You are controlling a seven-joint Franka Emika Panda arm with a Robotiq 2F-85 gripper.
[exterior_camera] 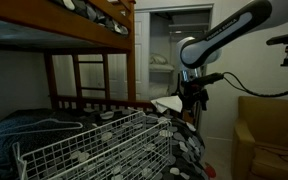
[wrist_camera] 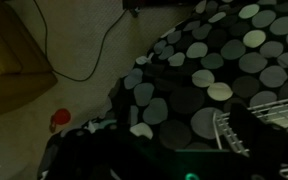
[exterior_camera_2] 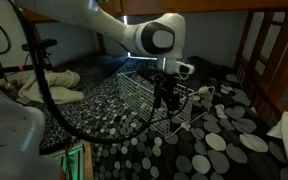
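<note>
My gripper (exterior_camera: 192, 106) hangs in the air by the far right end of the white wire rack (exterior_camera: 96, 142), pointing down. In the second exterior view the gripper (exterior_camera_2: 168, 98) appears in front of the rack (exterior_camera_2: 129, 92), over or close to it; the exact gap is hard to judge. The wrist view is dark, with the fingers spread at the bottom and the rack's corner (wrist_camera: 222, 122) showing near the right one. The fingers stand open, and nothing shows held between them.
The rack rests on a bed with a dotted dark cover (wrist_camera: 184, 98). A hanger (exterior_camera: 32, 130) lies on dark blue cloth at left, and a white item (exterior_camera: 168, 103) lies behind the rack. A brown armchair (exterior_camera: 269, 135) stands right. The wooden upper bunk (exterior_camera: 64, 30) overhangs the left side.
</note>
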